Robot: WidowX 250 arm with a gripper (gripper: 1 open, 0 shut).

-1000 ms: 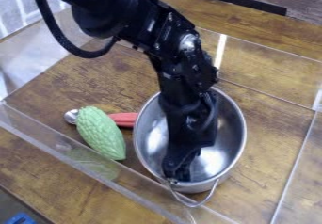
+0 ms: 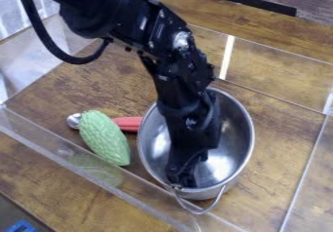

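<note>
A steel pot (image 2: 232, 148) with a wire handle stands at the centre right of the camera view. My black gripper (image 2: 182, 173) reaches down inside it, its fingertips low by the near wall. The view is dark there, and whether anything sits between the fingers is hidden. Left of the pot lie a pale green bumpy vegetable (image 2: 104, 138) and a utensil with a red handle (image 2: 128, 123) and a metal end.
A clear plastic barrier (image 2: 53, 143) runs along the near left of the wooden work surface. The surface to the right and behind the pot is clear. Something blue (image 2: 16, 224) shows at the bottom left corner.
The arm has shifted very slightly over the pot. The pot, vegetable and utensil look unmoved.
</note>
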